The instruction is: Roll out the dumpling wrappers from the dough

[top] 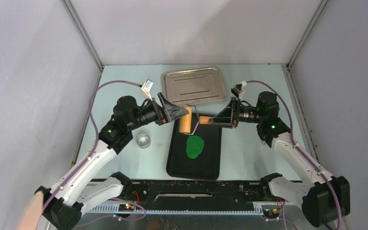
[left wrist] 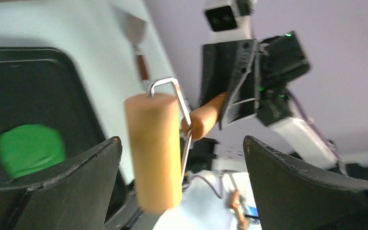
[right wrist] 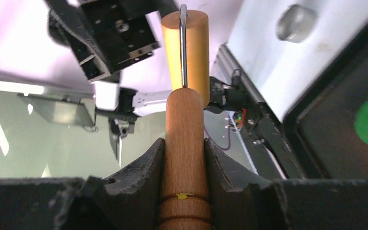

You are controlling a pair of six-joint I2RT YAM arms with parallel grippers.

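A flattened green dough (top: 194, 146) lies in the black tray (top: 172, 165). Above it hangs a small roller (top: 185, 122) with a wooden cylinder on a bent metal frame. My right gripper (top: 213, 120) is shut on the roller's wooden handle (right wrist: 184, 148), holding it sideways. My left gripper (top: 179, 111) is open at the roller's upper left in the top view. In the left wrist view the cylinder (left wrist: 153, 148) stands upright between or just beyond the open fingers; whether they touch it is unclear.
A metal tray (top: 194, 84) lies at the back. A small glass cup (top: 143, 140) stands left of the black tray. A scraper (left wrist: 136, 33) lies on the table to the right of the black tray. The side walls stand close to both arms.
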